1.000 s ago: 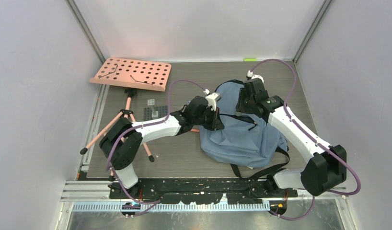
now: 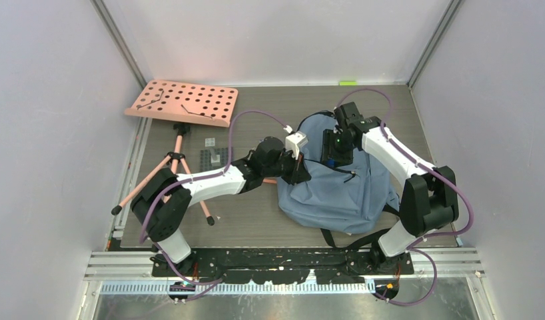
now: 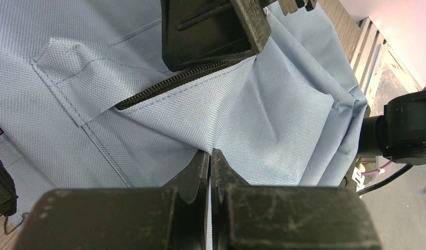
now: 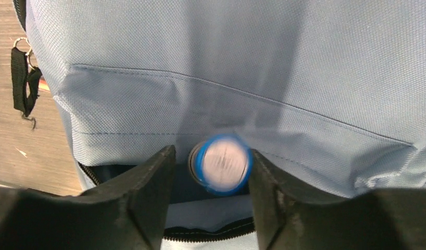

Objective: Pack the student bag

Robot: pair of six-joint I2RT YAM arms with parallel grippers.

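Note:
The blue-grey student bag [image 2: 336, 203] lies on the right half of the table. Its dark zipper edge [image 3: 164, 88] gapes in the left wrist view. My left gripper is shut on a fold of the bag's front fabric just below that edge; the cloth draws to a point at its tips. Over the opening, my right gripper stands part open. Between its fingers is a round item with a blue rim and pale end [image 4: 223, 164], with a gap on its left side. The item's far part shows behind its blue rim.
A salmon-coloured stand with a perforated board [image 2: 190, 100] occupies the left side, its legs reaching forward. A dark grid-like item [image 2: 215, 158] lies beside it. Black straps [image 2: 356, 243] trail from the bag's front edge.
The right gripper has moved slightly left and toward the bag opening; its elbow has shifted inward. A blue item now shows beneath it. My left gripper stays nearly still at the bag's edge.

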